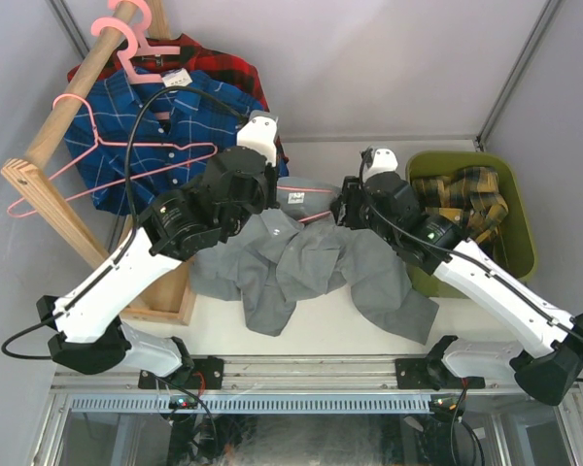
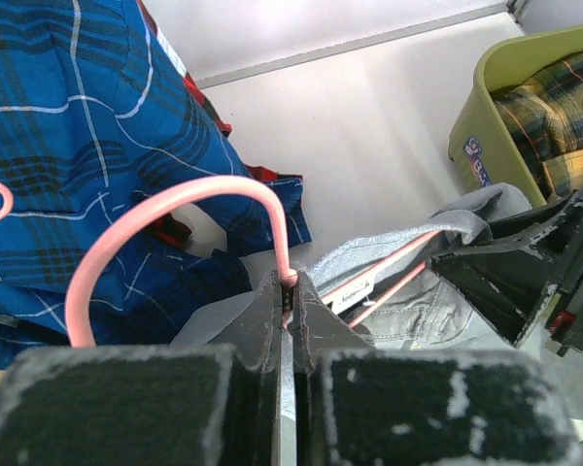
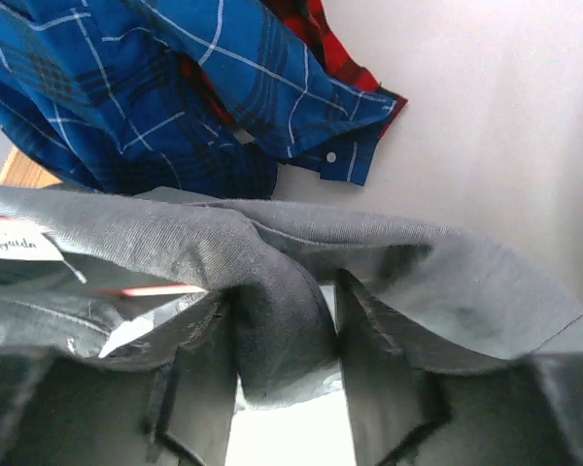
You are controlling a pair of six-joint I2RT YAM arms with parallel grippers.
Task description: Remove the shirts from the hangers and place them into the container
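Observation:
The grey shirt (image 1: pixel 306 262) lies spread over the white table, its collar side around a pink hanger. In the left wrist view the hanger's hook (image 2: pixel 214 185) curves up from my left gripper, which is shut on its thin stem. The hanger's pink arms run rightward into the shirt beside a white label (image 2: pixel 350 294). At the shirt's right shoulder, my right gripper has its fingers apart, with a fold of grey cloth (image 3: pixel 272 325) bulging between them. The hanger's right end is hidden under cloth and the gripper.
On the left stands a wooden rack (image 1: pixel 63 126) holding a blue plaid shirt (image 1: pixel 126 116), a red plaid shirt (image 1: pixel 214 66) and an empty pink hanger (image 1: pixel 155 146). A green bin (image 1: pixel 522 218) with a dark plaid garment stands at right. Behind the grey shirt the table is clear.

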